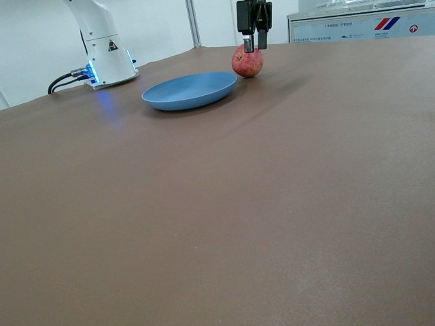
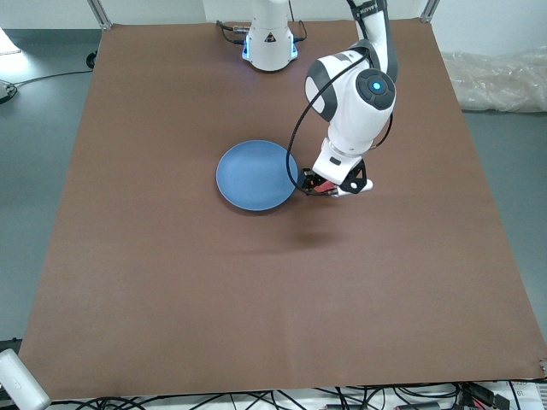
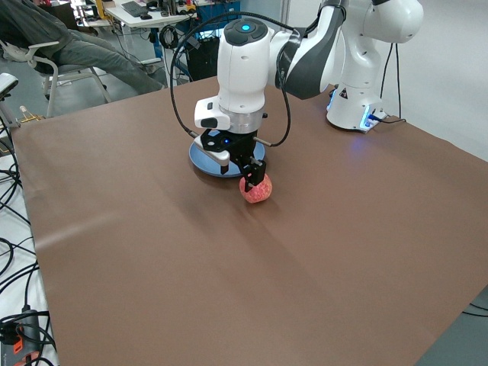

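Note:
A blue plate (image 2: 252,175) lies on the brown table (image 1: 217,224). A red apple (image 1: 247,62) rests on the table beside it, mostly hidden under my gripper in the left view and showing below it (image 3: 256,192) in the right view. My black gripper (image 1: 255,42) hangs over the apple, at the plate's edge. In the top view its two fingers are spaced apart, with their tips in front of the apple's upper part; nothing shows held between them.
The robot's white base (image 2: 269,47) stands at the back of the table. Cables (image 2: 282,401) run along the front edge outside the tabletop. The rest of the table is clear.

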